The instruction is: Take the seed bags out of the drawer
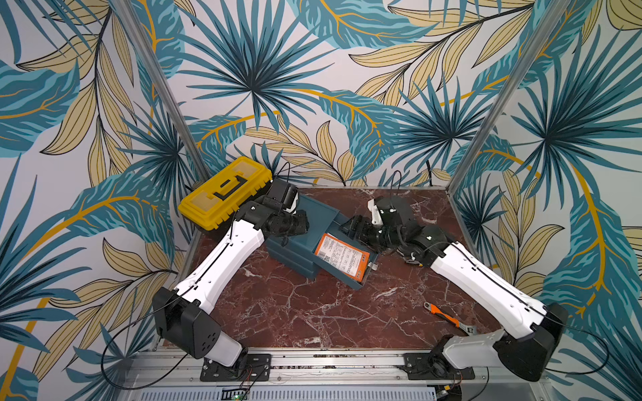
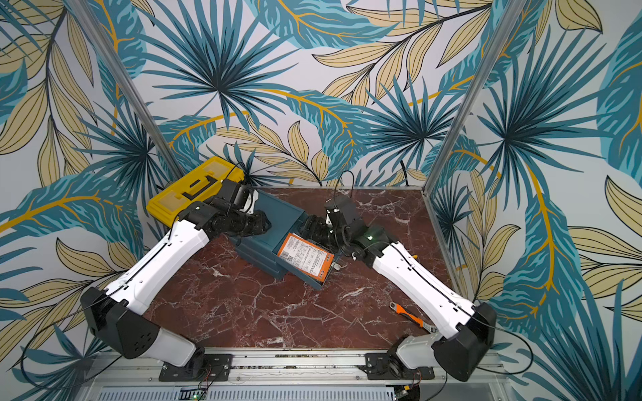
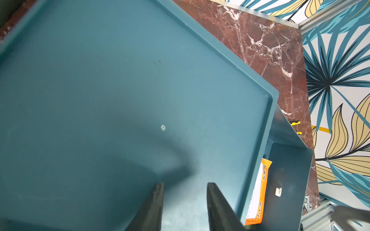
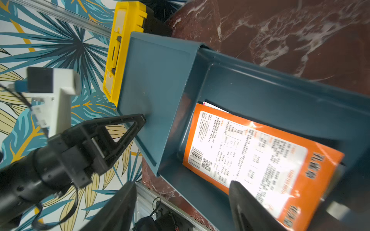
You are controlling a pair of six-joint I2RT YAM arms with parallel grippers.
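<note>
A teal drawer unit (image 1: pixel 304 267) has its drawer (image 4: pixel 269 77) pulled out. Inside lie orange-edged seed bags, the top one (image 4: pixel 246 157) showing a white label. My left gripper hovers over the unit's flat teal top (image 3: pixel 161 96), open, with nothing between its fingers. My right gripper is open above the drawer, near its far edge, fingers empty.
A yellow toolbox (image 1: pixel 224 190) stands at the back left, beside the unit. An orange-handled wrench (image 1: pixel 444 317) lies at the front right. The front middle of the marble table (image 1: pixel 334 320) is clear.
</note>
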